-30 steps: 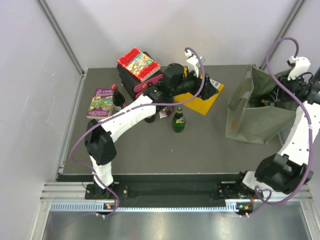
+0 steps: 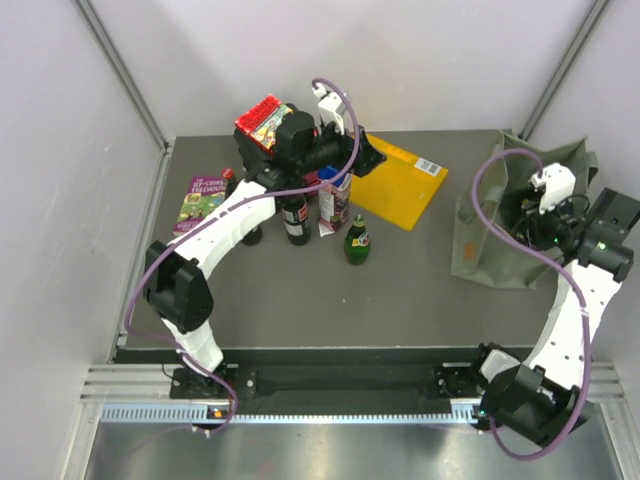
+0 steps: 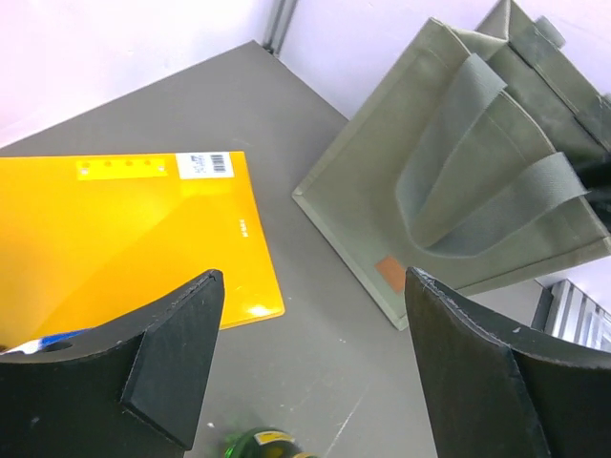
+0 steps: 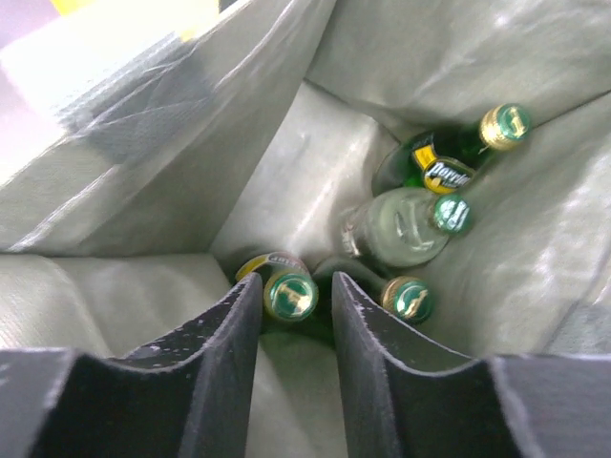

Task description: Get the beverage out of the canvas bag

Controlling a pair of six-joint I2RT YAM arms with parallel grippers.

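Note:
The olive canvas bag (image 2: 480, 260) stands at the table's right. Down inside it, in the right wrist view, lie several bottles: a green one with yellow label (image 4: 444, 162), a clear one (image 4: 391, 229), and two green-capped ones (image 4: 289, 296) lower down. My right gripper is over the bag's mouth, part open, its fingertips close beside the lower caps with nothing clearly held. My left gripper stands open above the table's middle, nothing between its fingers, facing the bag.
A yellow folder (image 2: 400, 195) lies at the back middle. A green bottle (image 2: 357, 245) stands in front of it. Dark bottles, a carton and books crowd the left. The front middle of the table is clear.
My left gripper has moved leftward, away from the bag. The right arm has come leftward and toward the front, over the bag's interior.

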